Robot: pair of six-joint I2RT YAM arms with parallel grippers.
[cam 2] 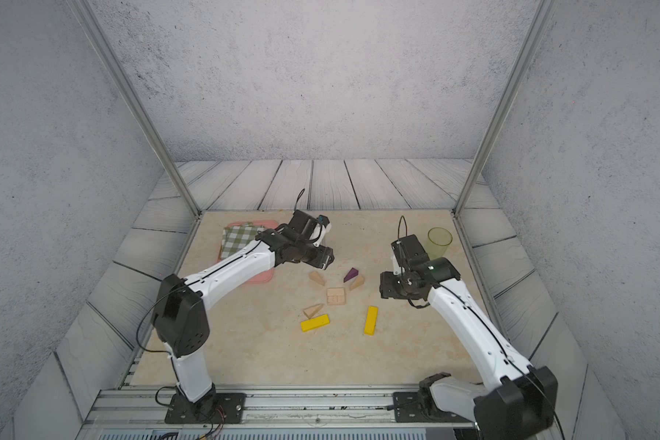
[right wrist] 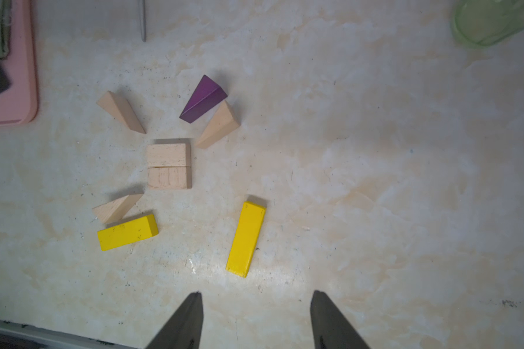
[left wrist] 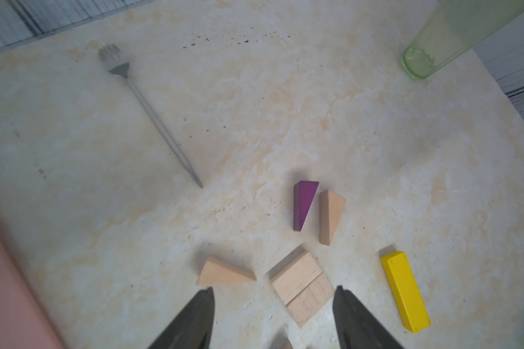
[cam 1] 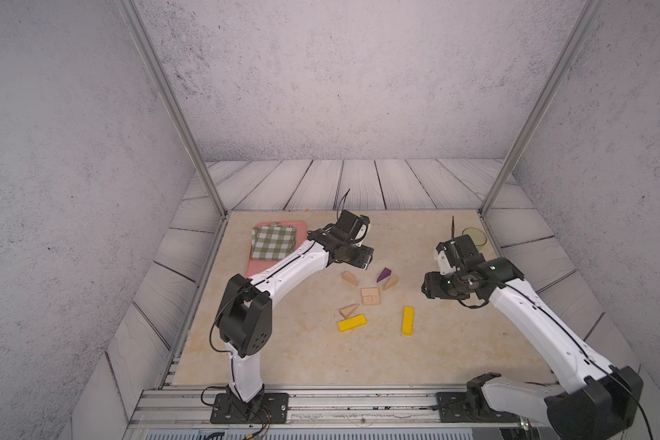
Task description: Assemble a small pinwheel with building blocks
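Two pale wooden blocks [right wrist: 168, 155] lie together mid-table, with triangular pieces around them: a purple one [right wrist: 202, 99], a wooden one [right wrist: 217, 125] beside it, another [right wrist: 121, 111] to the left and one [right wrist: 116, 207] nearer the front. Two yellow bars [right wrist: 244, 238] lie toward the front. My left gripper [cam 1: 360, 260] hangs above the table behind the wooden pieces, its fingers apart and empty in the left wrist view. My right gripper [cam 2: 390, 286] is above the right side, open, nothing between its fingers.
A pink tray [right wrist: 22, 87] with a checked cloth [cam 1: 273, 240] is at the back left. A fork [left wrist: 157, 122] lies at the back middle, a green glass [cam 2: 438, 242] at the back right. The right of the table has free room.
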